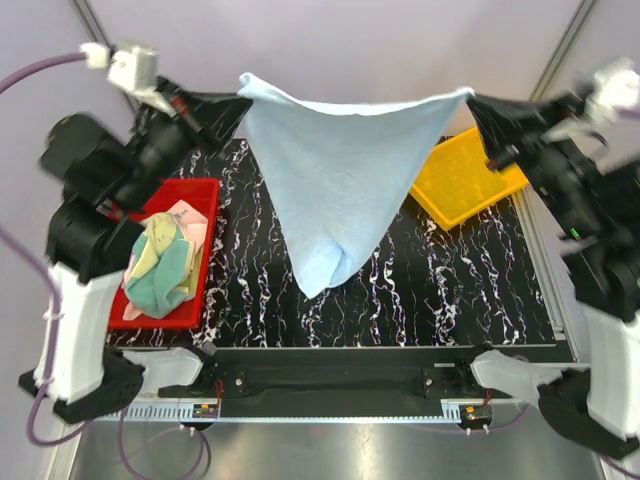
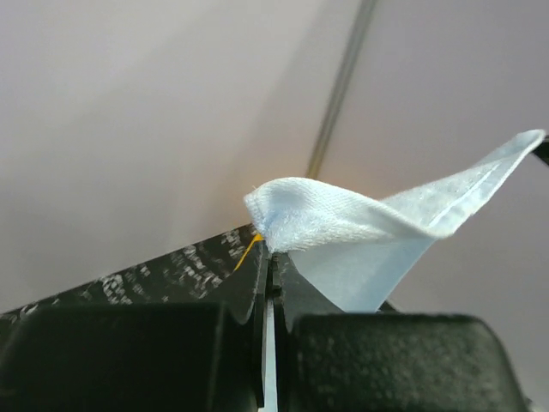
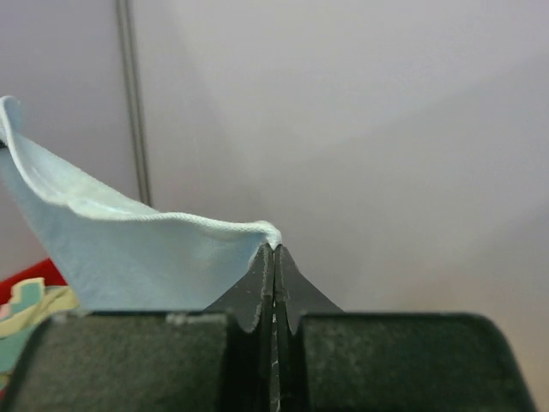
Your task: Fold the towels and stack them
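A light blue towel [image 1: 340,180] hangs in the air between both grippers, stretched along its top edge, its lower end bunched over the black table. My left gripper [image 1: 236,102] is shut on one top corner; in the left wrist view that corner [image 2: 296,206] sticks up above the fingertips. My right gripper [image 1: 476,100] is shut on the other corner, seen at the fingertips in the right wrist view. More towels [image 1: 160,265], yellow, teal and pink, lie in the red bin [image 1: 190,314] at the left of the table.
An empty yellow bin [image 1: 460,180] stands at the back right of the table. The black marbled tabletop [image 1: 450,300] is bare around and beneath the hanging towel. A front rail runs along the table's near edge.
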